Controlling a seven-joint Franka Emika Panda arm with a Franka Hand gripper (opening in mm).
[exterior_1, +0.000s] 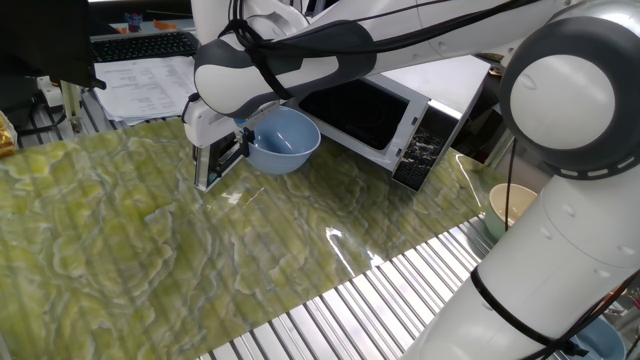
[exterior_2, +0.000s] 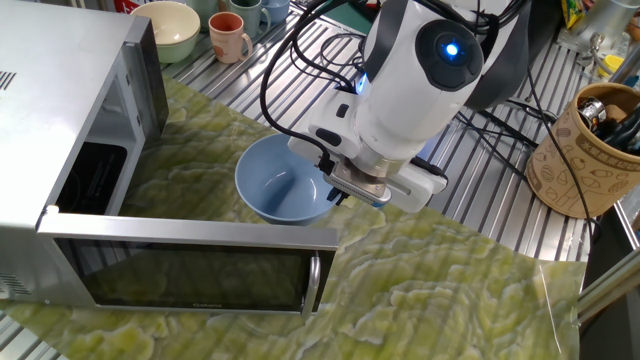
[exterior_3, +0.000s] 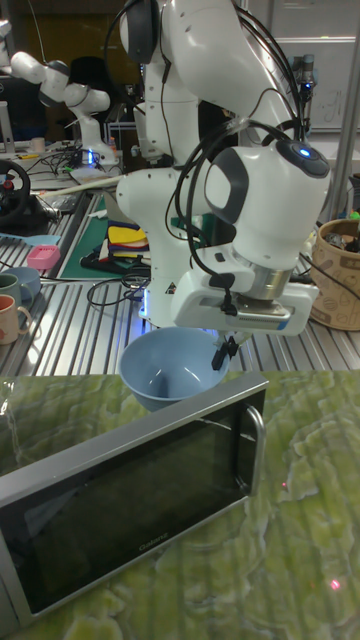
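A light blue bowl rests, by all appearances, on the green marbled mat, behind the open microwave door. My gripper reaches down to the bowl's rim, on its right side in exterior views 2 and 3. Its dark fingertips are at or very close to that rim. Whether they pinch the rim or only stand beside it cannot be made out. The inside of the bowl shows no contents, though my arm covers part of it in exterior view 1.
The microwave stands open, its door jutting out close to the bowl. Cups and a cream bowl sit beyond the mat. A patterned utensil holder stands at the right. Much of the mat is bare.
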